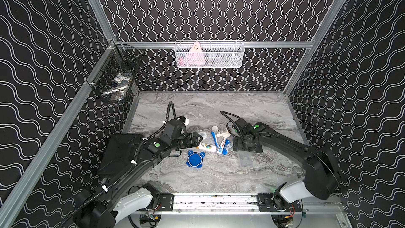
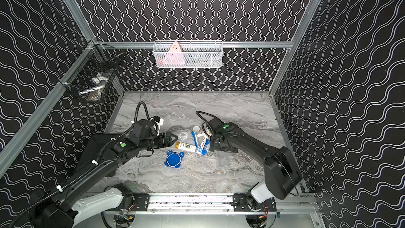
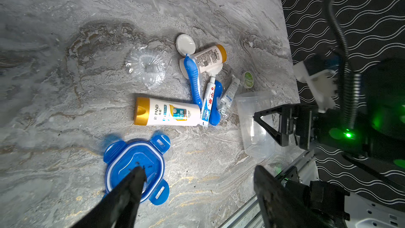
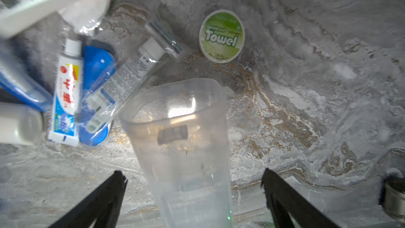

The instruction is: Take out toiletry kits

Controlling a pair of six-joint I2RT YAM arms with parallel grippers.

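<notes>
Spilled toiletries lie mid-table: a shampoo bottle (image 3: 167,111), a toothpaste tube (image 3: 208,100), a blue handle (image 3: 192,76), a second bottle (image 3: 203,59), bagged small items (image 4: 126,78) and a towel disc (image 4: 221,35). An empty clear container (image 4: 177,160) lies at their right. A blue lid (image 3: 132,168) lies nearer the front. My left gripper, its fingers apart, hangs above the lid with nothing between them. My right gripper is open over the clear container.
A black object (image 1: 116,154) sits on the table's left. A black wire basket (image 1: 114,80) and a white basket (image 1: 219,57) hang on the walls. The back of the table (image 1: 211,105) is clear.
</notes>
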